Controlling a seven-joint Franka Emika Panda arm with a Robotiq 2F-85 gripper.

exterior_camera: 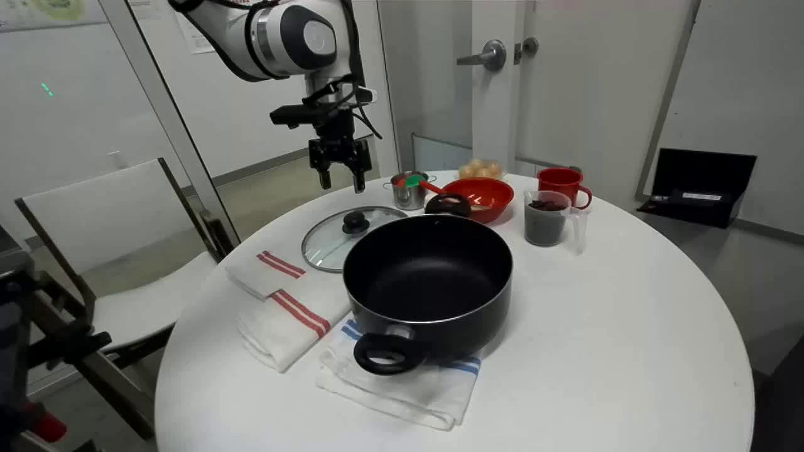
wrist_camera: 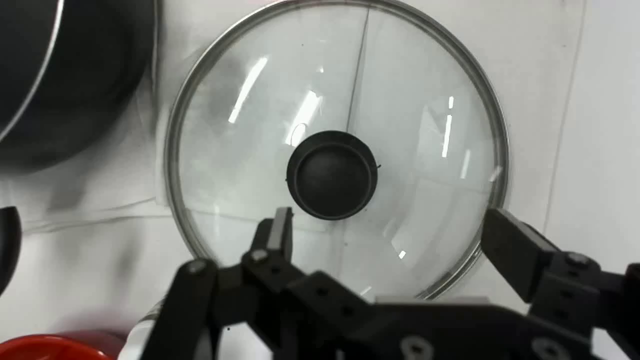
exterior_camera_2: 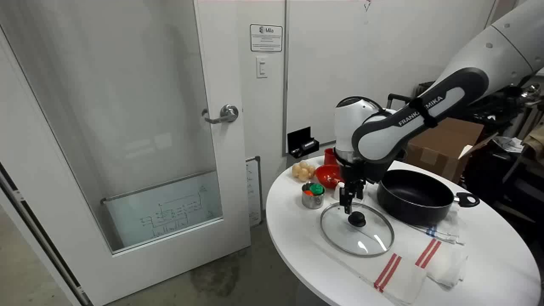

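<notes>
A round glass lid [wrist_camera: 240, 162] with a steel rim lies on the table, its black knob [wrist_camera: 331, 174] facing up. Above it hangs my gripper [exterior_camera: 342, 184], open and empty, fingers pointing down. In the wrist view the knob sits beyond the line between the two fingertips, nearer the left finger [wrist_camera: 280, 234] than the right one [wrist_camera: 510, 240]. Exterior view 2 shows the gripper [exterior_camera_2: 352, 203] over the lid's far side. Beside the lid stands a large black pot [exterior_camera: 429, 263], uncovered and empty, on a white towel with blue stripes [exterior_camera: 399, 384].
Red-striped towels [exterior_camera: 301, 324] lie next to the lid. Behind the pot are a small steel pot [exterior_camera: 408, 194], a red bowl [exterior_camera: 482, 197], a red mug [exterior_camera: 561, 183] and a clear measuring cup [exterior_camera: 546, 218]. The table's right part [exterior_camera: 625, 316] is clear.
</notes>
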